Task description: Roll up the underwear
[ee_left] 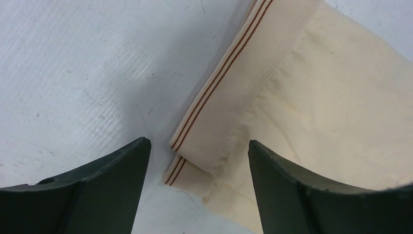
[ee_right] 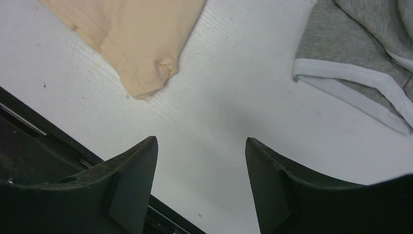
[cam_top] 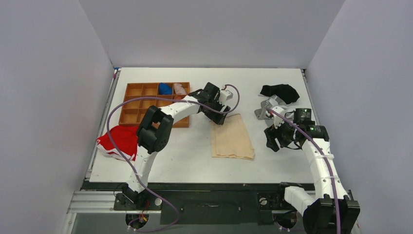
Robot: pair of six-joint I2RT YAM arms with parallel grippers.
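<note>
Beige underwear (cam_top: 230,139) lies folded flat on the white table in the middle of the top view. In the left wrist view its waistband (ee_left: 229,80) with two brown stripes runs diagonally, a second striped layer showing below its lower corner. My left gripper is part open above that corner, with a finger on either side of it and no grip visible. Well to the right of the underwear, my right gripper stands open over bare table with nothing between its fingers. The underwear's narrow end (ee_right: 146,78) appears at the upper left of the right wrist view.
A brown compartment box (cam_top: 139,109) holding a few small rolled cloths stands left of the left arm. Red cloth (cam_top: 120,141) lies at the left, black (cam_top: 281,92) and grey cloths (ee_right: 336,48) at the right. The table front between the arms is clear.
</note>
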